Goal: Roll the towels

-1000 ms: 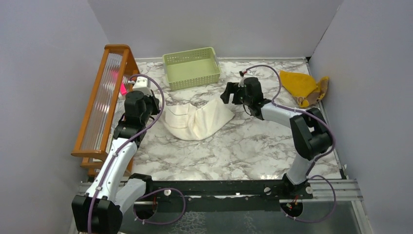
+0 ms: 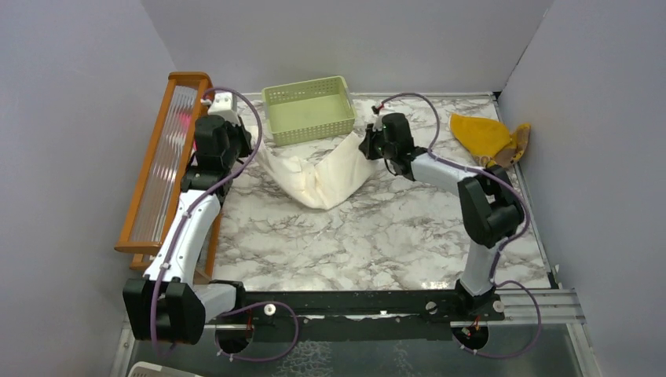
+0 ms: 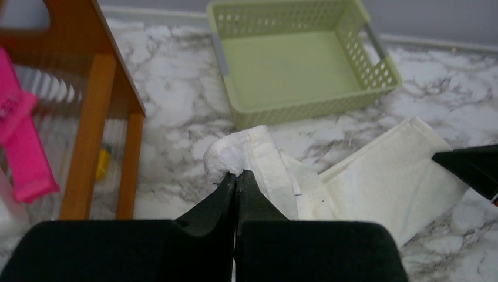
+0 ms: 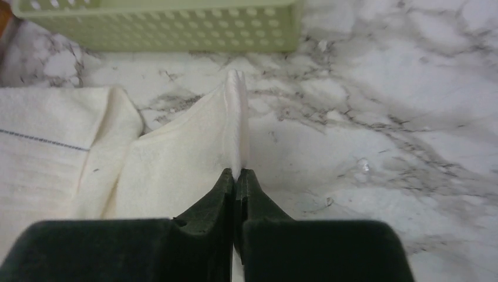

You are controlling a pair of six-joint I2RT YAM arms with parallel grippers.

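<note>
A cream towel (image 2: 334, 177) is stretched between my two arms on the marble table, its middle sagging toward the front. In the left wrist view, my left gripper is shut on one end of the towel (image 3: 270, 164), whose corner folds up past the fingertips. My right gripper pinches the opposite edge, and the towel (image 4: 188, 135) rises from its shut fingers to a peak. The top view shows the left gripper (image 2: 247, 143) beside the wooden rack and the right gripper (image 2: 365, 149) at the towel's right corner.
A green basket (image 2: 343, 128) stands just behind the towel. Left of it is a wooden rack (image 2: 149, 177) holding a pink item (image 3: 23, 141). Folded yellow cloths (image 2: 479, 137) lie at the back right. The table's front half is clear marble.
My right gripper moved onto the towel's right corner and closed there. Both grippers have since shifted toward the back, drawing the towel with them.
</note>
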